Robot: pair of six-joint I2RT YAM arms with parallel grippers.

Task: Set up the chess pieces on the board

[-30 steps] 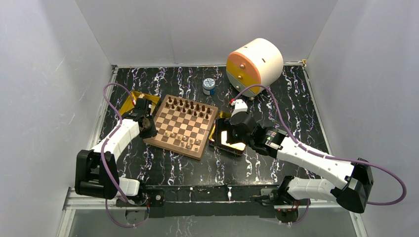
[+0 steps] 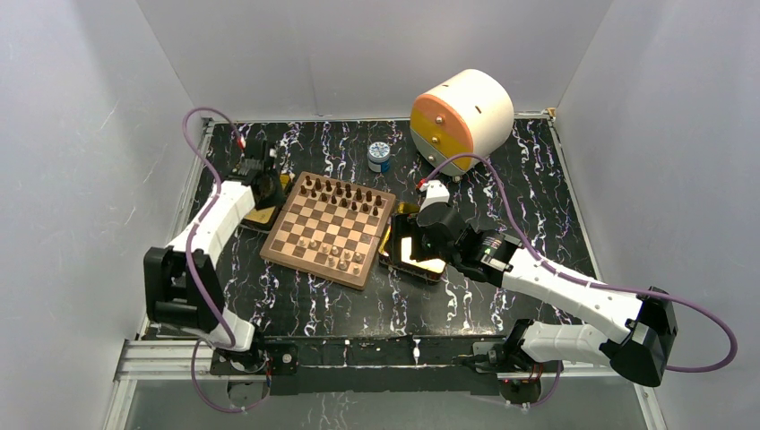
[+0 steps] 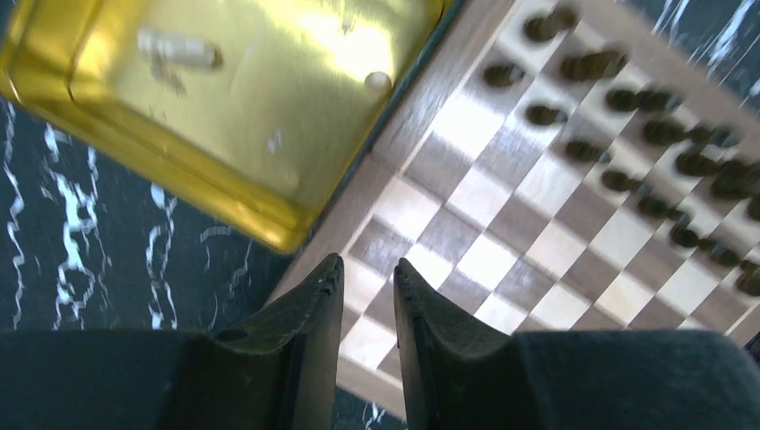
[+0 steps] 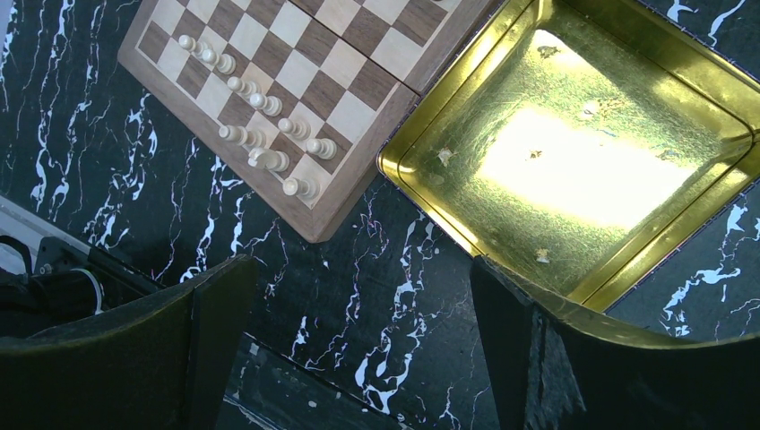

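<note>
The chessboard holds dark pieces along the far side and white pieces along the near side. My left gripper hangs over the board's left edge and the left tray, its fingers close together; anything held between them is hidden or blurred. In that gold tray, a few light pieces lie loose. My right gripper stands wide open over the board's near right corner and the right gold tray, nothing between its fingers.
A blue-lidded jar stands behind the board. A white drum with coloured drawers sits at the back right. The dark marble table is bare in front of the board.
My left gripper has risen and moved toward the back, over the left tray. The right arm and visible board pieces look unchanged.
</note>
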